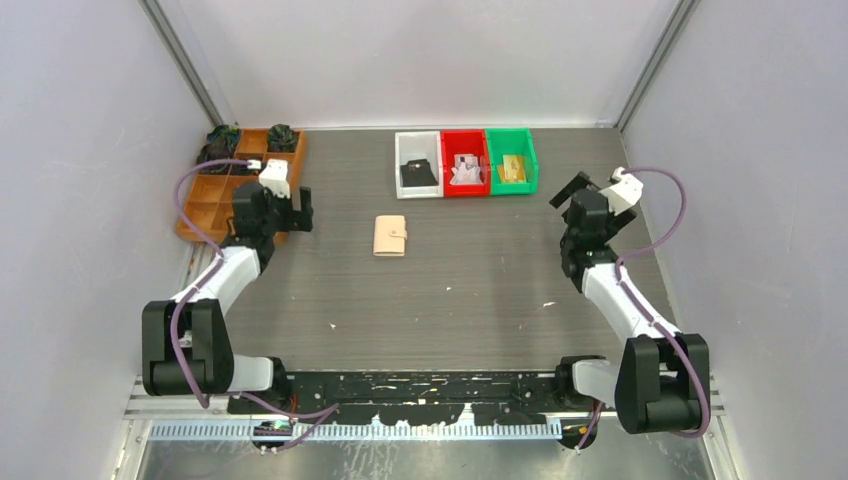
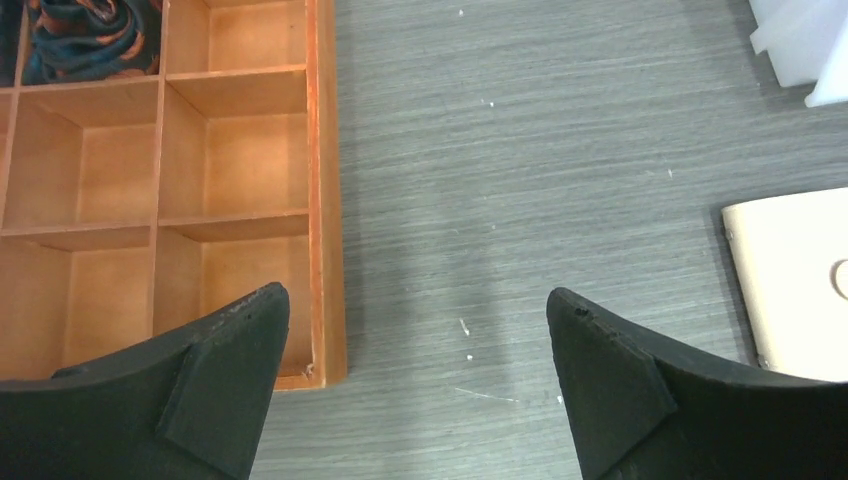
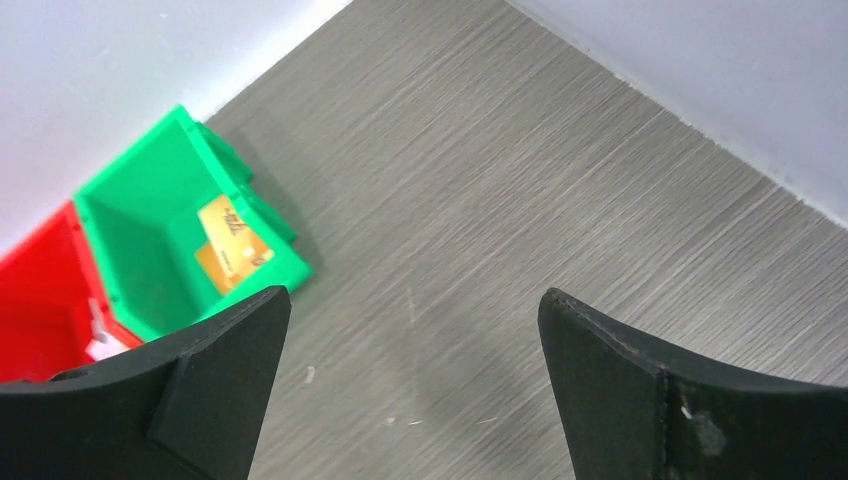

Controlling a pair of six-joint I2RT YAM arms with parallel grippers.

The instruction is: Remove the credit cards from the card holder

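A beige card holder with a snap strap on its right side lies flat and closed on the table, left of centre; no cards show on it. Part of that card holder appears at the right edge of the left wrist view. My left gripper hangs over the right side of the wooden tray, to the left of the holder, open and empty. Far to the right, my right gripper is open with only bare table between its fingers. Gold cards lie in the green bin.
A wooden compartment tray holding dark cloth bundles stands at the left. At the back, a white bin with a black item and a red bin with clear packets adjoin the green bin. The table's middle and front are clear.
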